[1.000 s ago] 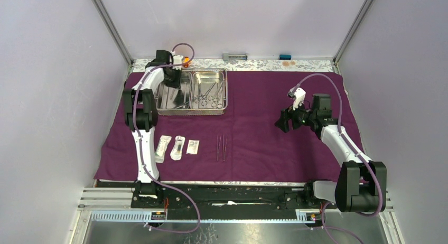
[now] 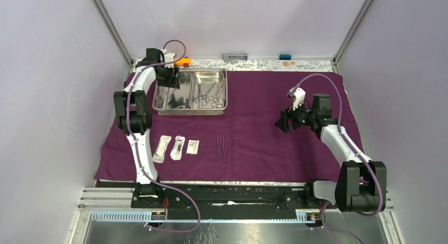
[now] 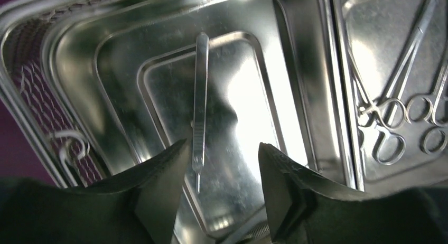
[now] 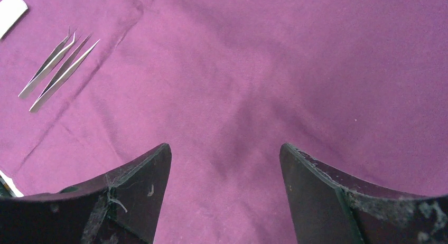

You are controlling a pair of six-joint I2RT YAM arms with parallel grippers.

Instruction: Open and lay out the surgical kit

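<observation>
Two steel compartments make up the tray (image 2: 190,112) at the back left of the cloth. Above its left compartment my left gripper stands open, its fingers (image 3: 164,175) apart with nothing between them. In the left wrist view a slim scalpel handle (image 3: 200,96) lies in that compartment, and part of another metal instrument (image 3: 245,225) shows near the right finger. Scissor-handled instruments (image 3: 388,114) lie in the right compartment. Two tweezers (image 4: 58,69) rest on the cloth. Over bare cloth at the right, my right gripper is open and empty.
Two long sealed packets (image 2: 161,149) and a small square packet (image 2: 193,147) lie in front of the tray. The purple cloth (image 2: 264,106) is clear from the middle to the right. Behind the tray's back edge is an orange object (image 2: 185,61).
My left gripper has shifted to the left over the left compartment, and its fingers show wider apart in the top view. The right arm and the laid-out items have stayed still.
</observation>
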